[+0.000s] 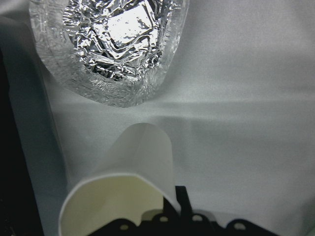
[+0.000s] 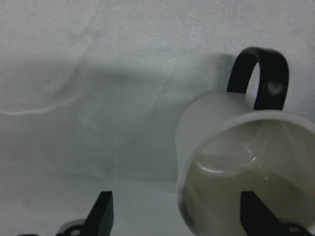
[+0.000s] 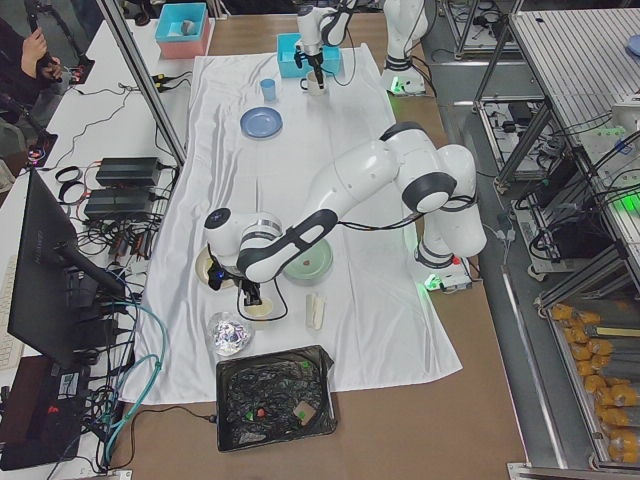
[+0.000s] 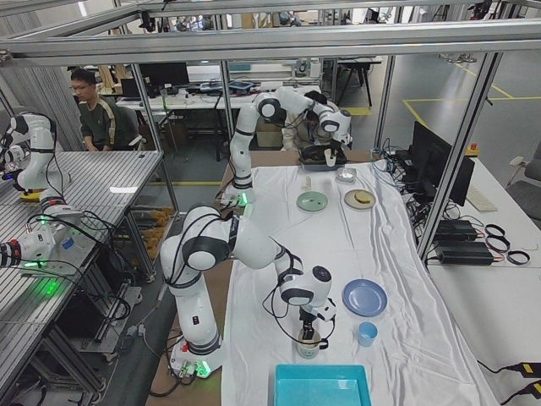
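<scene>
A pale cup [image 1: 118, 162] is in my left gripper, which is shut on it at the rim, near a crumpled foil dish [image 1: 110, 44]. In the right wrist view, my right gripper is open around the near rim of a white mug [image 2: 211, 123] with a black handle, one finger over the inside and the other outside.
A blue plate [image 4: 365, 296], blue cup [image 4: 367, 333] and turquoise bin [image 4: 319, 385] are near the right arm. A green plate [image 4: 312, 201], tan plate [image 4: 351, 201] and black tray [image 3: 275, 440] are near the left arm. The cloth's middle is clear.
</scene>
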